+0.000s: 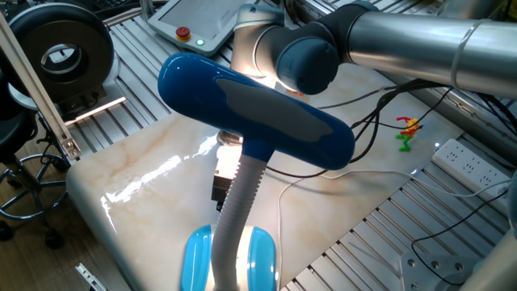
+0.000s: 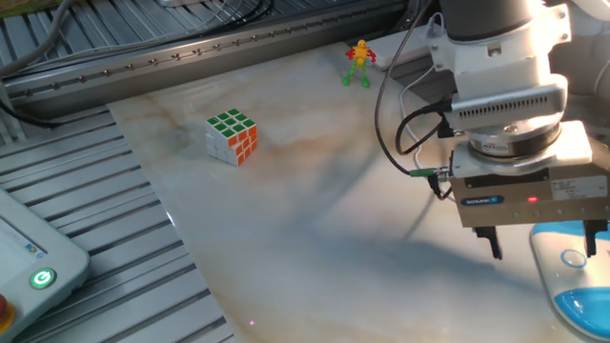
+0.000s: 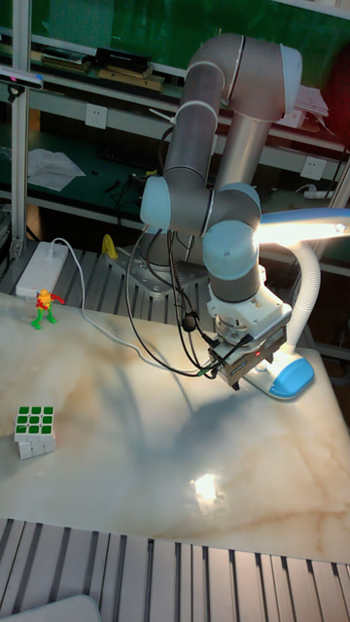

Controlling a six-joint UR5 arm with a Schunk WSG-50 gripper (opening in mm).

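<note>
In exterior view 2 my gripper (image 2: pixel 541 244) hangs at the right, its two dark fingers pointing down and set wide apart. It is open, and I see nothing held between the fingers. A Rubik's cube (image 2: pixel 232 137) with a green top, an orange side and a white side rests on the marbled board (image 2: pixel 315 219), well left of the gripper. Exterior view 3 has the cube (image 3: pixel 35 431) at the left edge, far from the gripper. In exterior view 1 the lamp head hides most of the gripper, and the cube does not show.
A blue-and-white desk lamp (image 1: pixel 258 113) stands close to the gripper, its base (image 3: pixel 282 379) just beside it. Toward the back stands a small toy figure (image 2: pixel 359 63), near a power strip (image 1: pixel 472 171). Loose cables hang from the arm. The board's middle is clear.
</note>
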